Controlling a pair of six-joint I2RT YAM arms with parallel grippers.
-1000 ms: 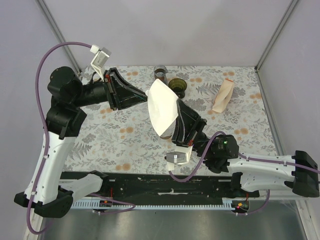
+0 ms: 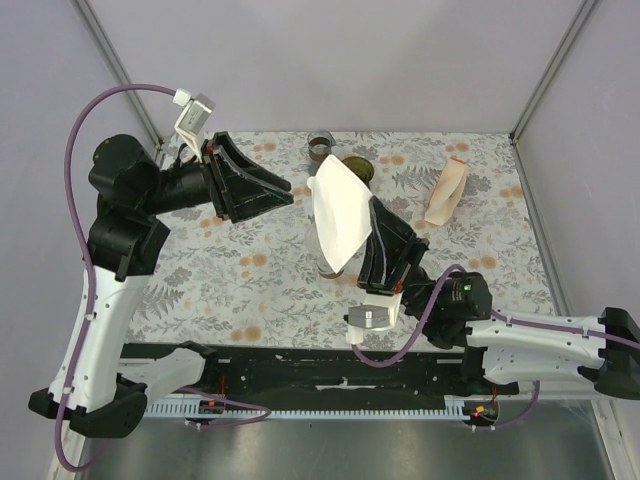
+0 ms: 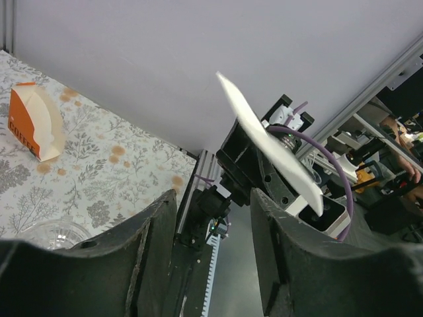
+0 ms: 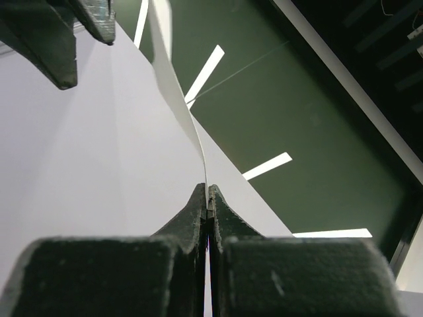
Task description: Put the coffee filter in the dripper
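A white paper filter [image 2: 338, 210] is held up by my right gripper [image 2: 385, 245], which is shut on its thin edge; in the right wrist view the paper [image 4: 175, 92] rises from between the closed fingertips. My left gripper [image 2: 265, 197] is left of the filter, apart from it, with its fingers parted and nothing between them; in the left wrist view the filter [image 3: 277, 148] floats beyond those fingers. A dark green cup-like vessel [image 2: 358, 167], possibly the dripper, stands behind the filter, partly hidden.
A dark glass container [image 2: 320, 142] stands at the back. A folded paper packet [image 2: 447, 192] lies at the right. A clear vessel [image 3: 56, 231] is partly hidden below the filter. The table's left part [image 2: 220, 290] is clear.
My right gripper and the filter have moved to the right, away from the left gripper's fingertips, which were touching the filter's edge. The left gripper has shifted slightly.
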